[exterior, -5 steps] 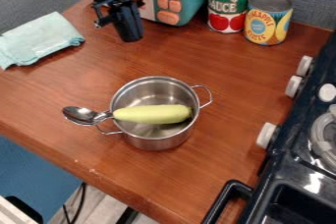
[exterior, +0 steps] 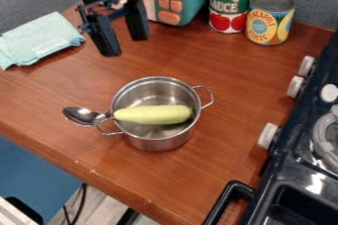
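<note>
My gripper [exterior: 123,34] hangs at the upper left of the camera view, open with nothing between its fingers, above the wooden counter near the teal appliance. A steel pot [exterior: 156,137] with two handles sits on the counter at the middle. A pale yellow-green oblong vegetable [exterior: 152,113] lies in the pot, and a metal spoon [exterior: 82,115] lies at the pot's left side.
A tomato sauce can [exterior: 228,10] and a yellow can [exterior: 268,27] stand at the back right. A light blue cloth [exterior: 38,41] lies at the left. A black stove [exterior: 297,185] borders the right. The counter [exterior: 231,81] is clear between pot and cans.
My gripper's fingers have spread apart from close together, and the gripper has shifted slightly downward. The objects on the counter have not moved.
</note>
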